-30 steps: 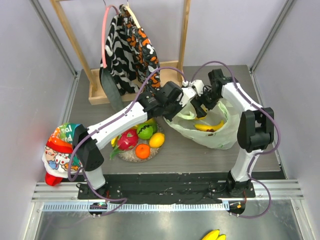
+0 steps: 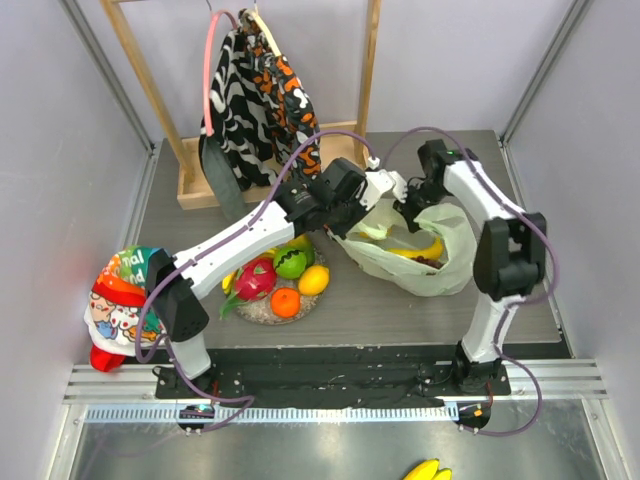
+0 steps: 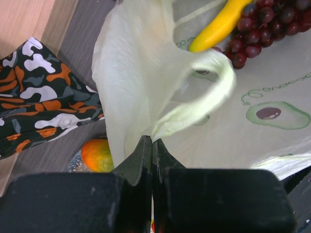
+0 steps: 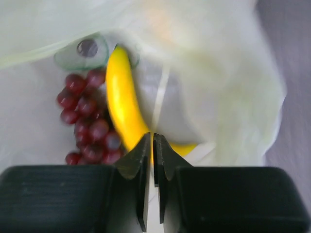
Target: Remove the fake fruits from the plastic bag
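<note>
The pale translucent plastic bag [image 2: 440, 278] lies with its mouth spread. Inside are a yellow banana [image 4: 125, 99] and a cluster of dark red grapes [image 4: 92, 126], side by side. My left gripper is shut on the thin bag edge, which runs up from its fingertips. Over the bag's mouth, my right gripper points inward; a narrow gap shows between its fingertips, with nothing held. The banana's lower end passes behind those fingertips. A faint orange patch [image 4: 163, 18] shows blurred through the film; I cannot tell what it is.
Left of the bag a bowl [image 2: 260, 308] holds a dragon fruit [image 2: 255, 279], a green melon-like fruit [image 2: 289, 263], an orange [image 2: 286, 302] and a lemon [image 2: 314, 280]. A wooden rack [image 2: 368, 75] with patterned cloth stands behind. Bare table [image 2: 390, 320] lies in front of the bag.
My right gripper sits slightly farther right now. The bag's right side has sagged slightly left, inward. The left arm has moved slightly up and to the right.
</note>
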